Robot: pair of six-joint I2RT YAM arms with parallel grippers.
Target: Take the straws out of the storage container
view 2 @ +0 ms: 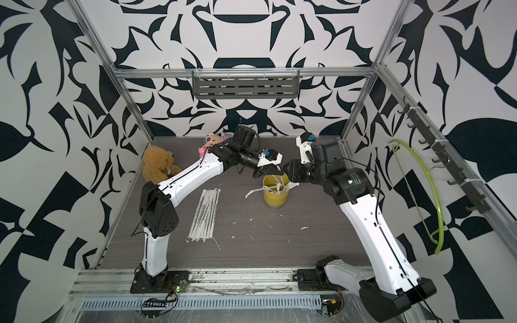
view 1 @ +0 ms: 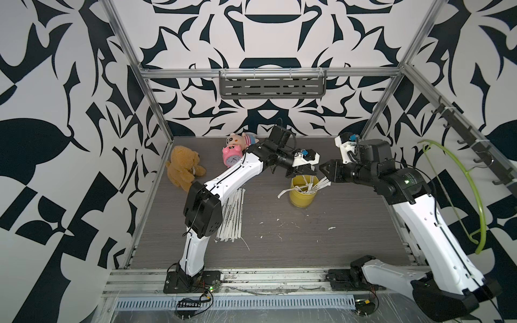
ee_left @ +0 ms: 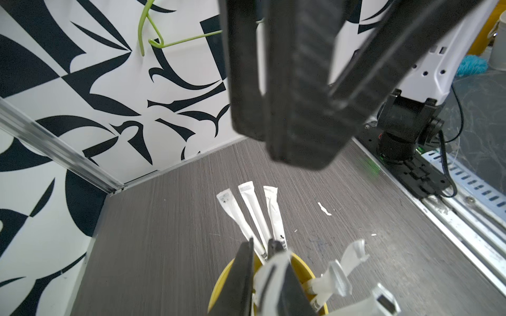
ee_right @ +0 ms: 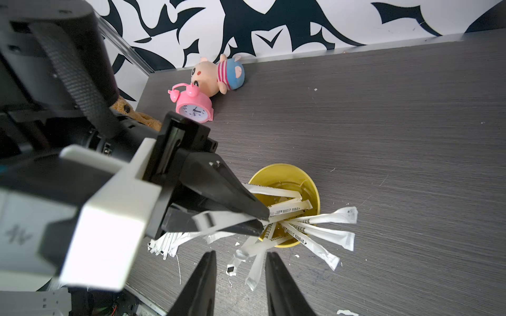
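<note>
Several white paper-wrapped straws (ee_right: 316,245) stick out over the rim of a yellow container (ee_right: 308,184), fanned to different sides. My left gripper is just above the container, its narrow fingers close together. A blurred white straw (ee_right: 218,218) passes at these fingers; whether they press on it is unclear. Close by on the right, my right gripper (view 1: 329,171) is above the container's side. In its wrist view a clear gap shows between its fingers, with nothing held.
A row of straws (view 1: 231,218) lies on the table left of the container. A pink alarm clock (ee_right: 195,105), a plush figure (ee_right: 216,76) and a brown teddy bear (view 1: 184,167) stand at the back left. Small paper scraps dot the front; the right side is clear.
</note>
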